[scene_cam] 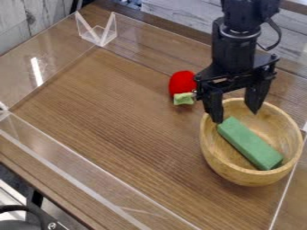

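My gripper (234,90) hangs open over the back rim of a large tan bowl (249,175), its black fingers spread, with nothing seen held between them. A green block (249,143) lies diagonally inside the bowl. Left of the gripper, a red round object (181,82) rests on the table, with a small pale green item (184,98) at its lower edge.
A clear V-shaped holder (95,30) stands at the back left of the wooden table (96,135). The middle of the table is clear. Dark edges border the table at the lower left.
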